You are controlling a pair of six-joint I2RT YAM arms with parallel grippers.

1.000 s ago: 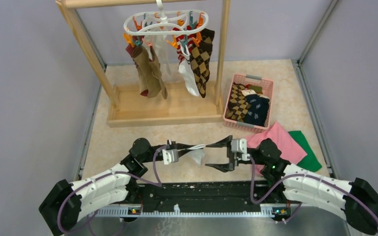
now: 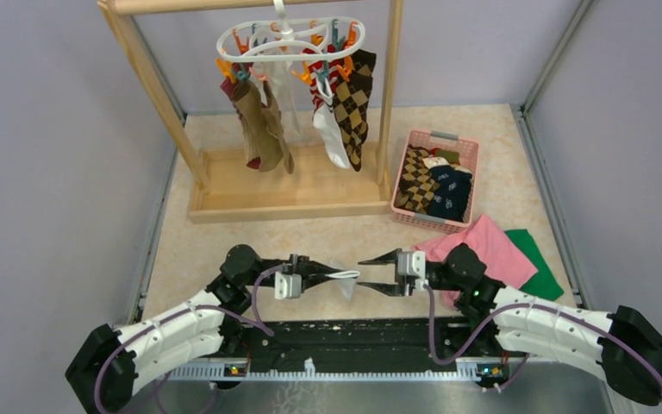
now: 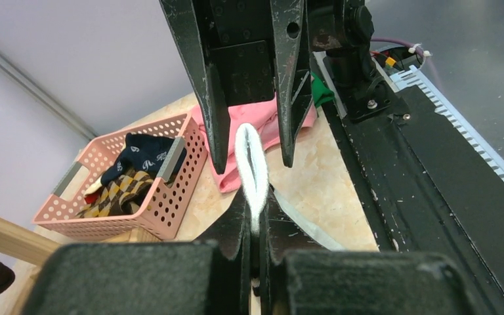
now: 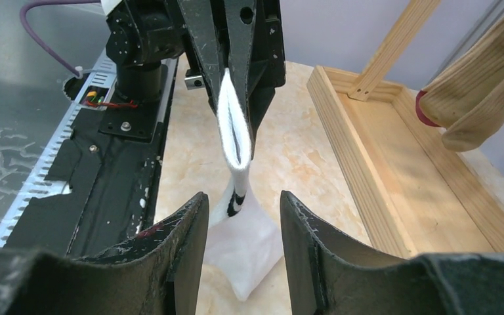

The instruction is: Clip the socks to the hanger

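A white sock [image 2: 343, 275] hangs from my left gripper [image 2: 334, 274], which is shut on its cuff. The sock [image 4: 248, 246] droops below the fingers in the right wrist view, its folded opening facing my right gripper. My right gripper [image 2: 369, 274] faces it from the right, open, its two fingers [image 4: 185, 230] on either side of the sock with nothing gripped. From the left wrist view, the cuff [image 3: 252, 164] points up between those open fingers. The white oval hanger [image 2: 291, 53] with coloured clips hangs at the back, bearing brown, white, striped and argyle socks [image 2: 352, 108].
A pink basket [image 2: 403, 207] with argyle and navy socks stands right of the wooden rack [image 2: 289, 212]. Pink cloth [image 2: 486, 246] and green cloth [image 2: 536, 266] lie at the right. Bare table separates the arms from the rack.
My right gripper now has its fingers closer together. The left gripper has shifted slightly, keeping the sock.
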